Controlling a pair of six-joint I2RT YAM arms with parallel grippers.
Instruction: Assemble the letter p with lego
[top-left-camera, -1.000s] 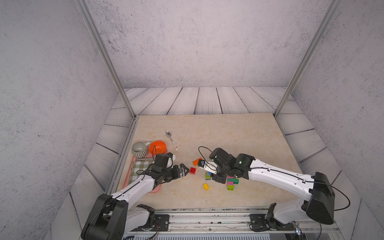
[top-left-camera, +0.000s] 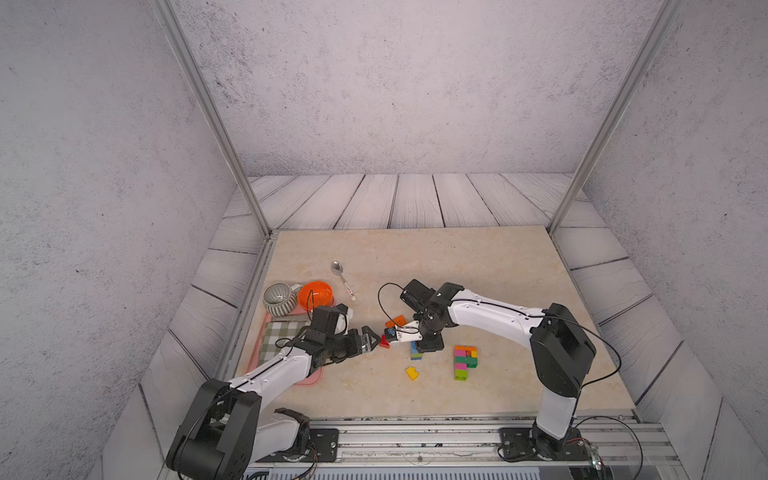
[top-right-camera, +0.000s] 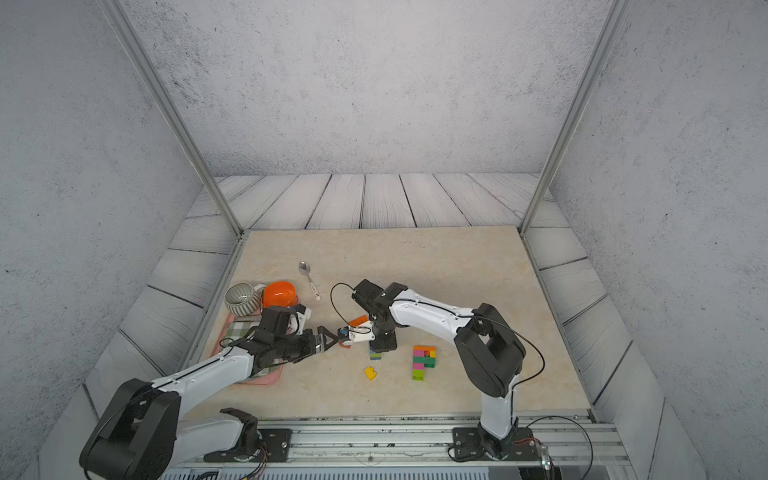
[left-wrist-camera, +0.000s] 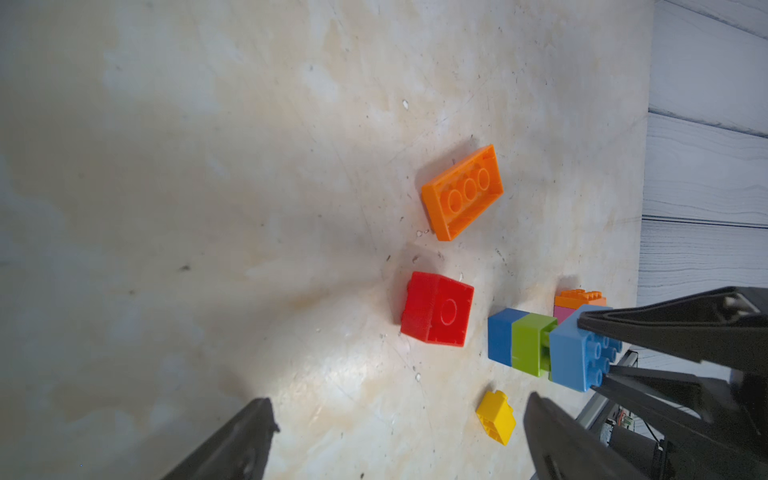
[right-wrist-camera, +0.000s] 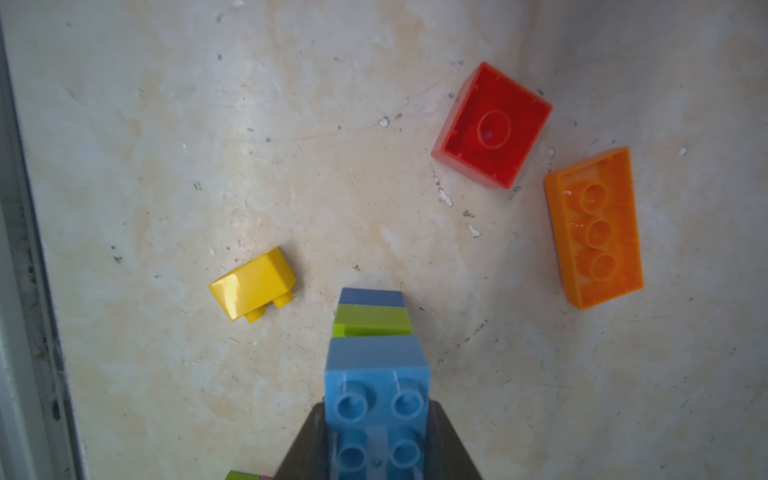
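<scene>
In the right wrist view my right gripper is shut on a light blue brick (right-wrist-camera: 376, 360). A lime green brick (right-wrist-camera: 372, 317) and a dark blue brick (right-wrist-camera: 372, 297) line up beyond it; whether the light blue brick is fully seated on the green one, I cannot tell. My left gripper stands open and empty above the table, left of the red brick (left-wrist-camera: 437, 309). The multicoloured assembly of pink, green, orange and lime bricks (top-left-camera: 461, 373) stands on the table to the right of the right gripper. Seen from above, the right hand hides its own fingertips.
Loose on the table lie an orange brick (right-wrist-camera: 596, 228), underside up, and a yellow brick (right-wrist-camera: 254, 284). At the left are a pink tray (top-left-camera: 310, 379), an orange bowl (top-left-camera: 316, 293), a striped cup (top-left-camera: 279, 299) and a spoon (top-left-camera: 342, 277). The table's back half is mostly bare.
My right arm has swung leftward, uncovering the multicoloured assembly and partly covering the red and orange bricks from above. The left arm has barely moved.
</scene>
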